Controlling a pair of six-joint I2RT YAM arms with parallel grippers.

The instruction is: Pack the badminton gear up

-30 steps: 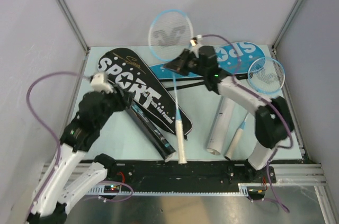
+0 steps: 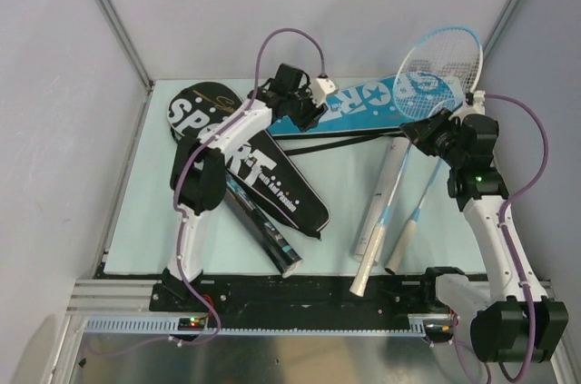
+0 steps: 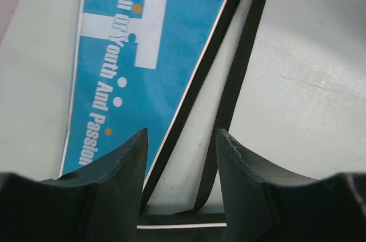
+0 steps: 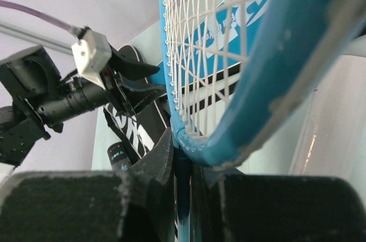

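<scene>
A blue badminton racket (image 2: 441, 32) hangs above the right side of the table, its white handle (image 2: 367, 261) pointing toward the front. My right gripper is shut on its throat, just below the strung head. Over the near-left end of the blue bag (image 2: 349, 110) is my left gripper, open, with nothing between its fingers. The black bag (image 2: 289, 186) lies slantwise on the left, partly hidden by the left arm. A second racket (image 2: 406, 237) lies at the right, partly covered by the right arm and held racket.
A black tube (image 2: 260, 230) lies at front left, below the black bag. The white shuttlecock tube (image 2: 385, 192) lies under the held racket. Bare table (image 2: 331, 207) shows in the middle. A black strap (image 2: 331, 145) runs beside the blue bag.
My left gripper has gone from the left side to over the blue bag and moved closer to it. My right gripper has carried the racket from the middle to the right.
</scene>
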